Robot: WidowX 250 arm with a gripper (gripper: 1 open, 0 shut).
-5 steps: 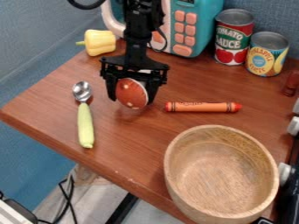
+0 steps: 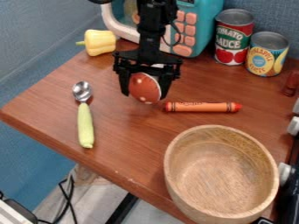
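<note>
The black gripper (image 2: 145, 84) hangs over the middle of the wooden table, shut on a round red-orange object (image 2: 145, 87), held a little above the tabletop. An orange crayon (image 2: 201, 107) lies just right and below it, and a spoon with a pale handle (image 2: 86, 122) lies to the left. A wooden bowl (image 2: 222, 198) sits at the front right.
Behind are a teal toy microwave (image 2: 191, 19), a tomato sauce can (image 2: 232, 39), a second can (image 2: 267, 54) and a yellow toy (image 2: 98, 41). A small red bottle (image 2: 291, 83) stands at right. The front left table edge runs beside the spoon.
The gripper and the red-orange object have shifted slightly right and up since about a second ago. The other things stay in place.
</note>
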